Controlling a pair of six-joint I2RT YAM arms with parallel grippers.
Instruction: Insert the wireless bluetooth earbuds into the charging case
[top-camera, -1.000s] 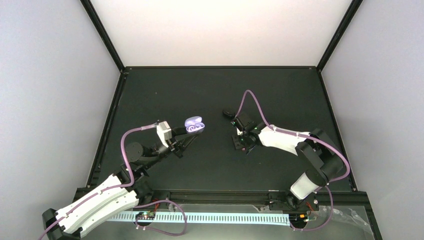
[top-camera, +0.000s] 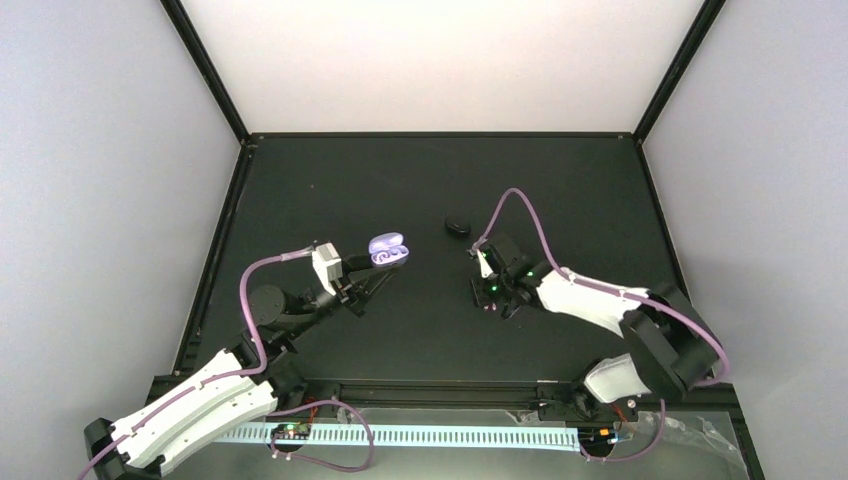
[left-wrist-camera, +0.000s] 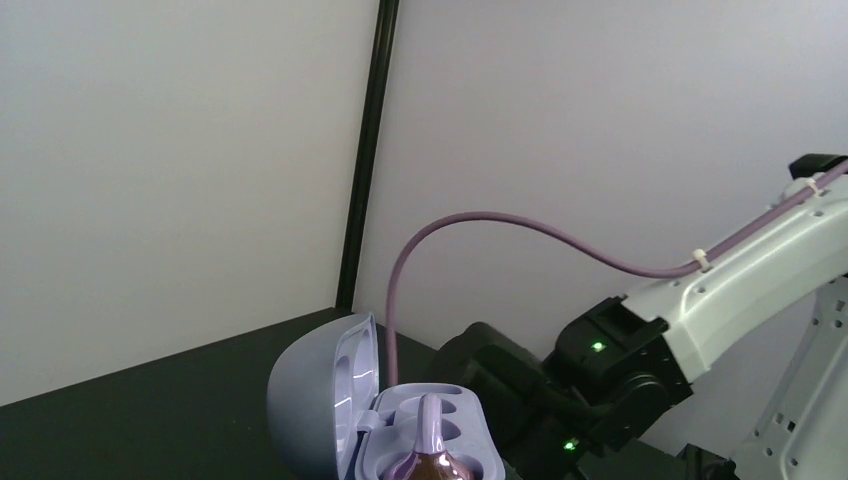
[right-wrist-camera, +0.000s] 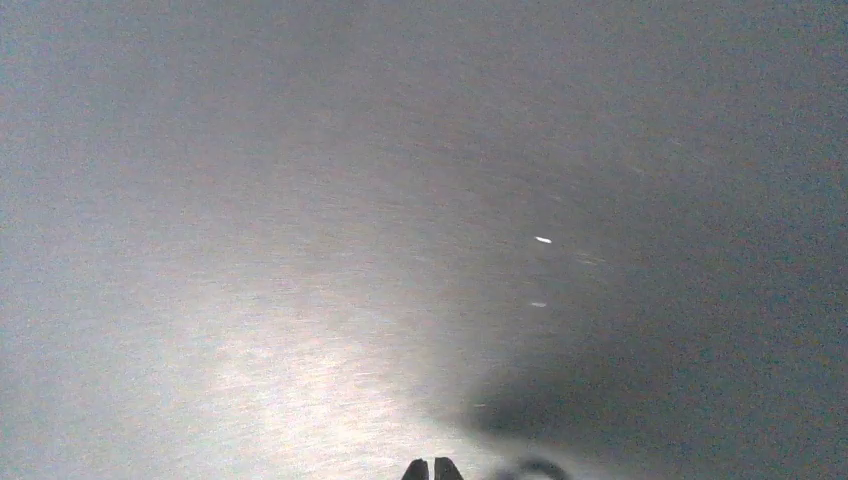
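My left gripper (top-camera: 378, 267) is shut on the lilac charging case (top-camera: 392, 257), held above the left-centre of the mat with its lid (left-wrist-camera: 310, 395) flipped open. In the left wrist view, a glossy lilac earbud (left-wrist-camera: 430, 425) stands at the front of the case, its narrow stem pointing up; how deep it sits cannot be told. My right gripper is shut low over the mat, right of the case, with nothing visible between its tips. Small pinkish spots (top-camera: 490, 307) show beside it in the top view, too small to identify.
A small black rounded object (top-camera: 457, 227) lies on the dark mat (top-camera: 330, 180) between the arms, just beyond the right gripper. The mat's back half is otherwise clear. A dark blurred ring (right-wrist-camera: 540, 468) shows at the bottom of the right wrist view.
The right arm has swung a little to the right and toward the front, away from the black object. My left arm and the case have stayed still.
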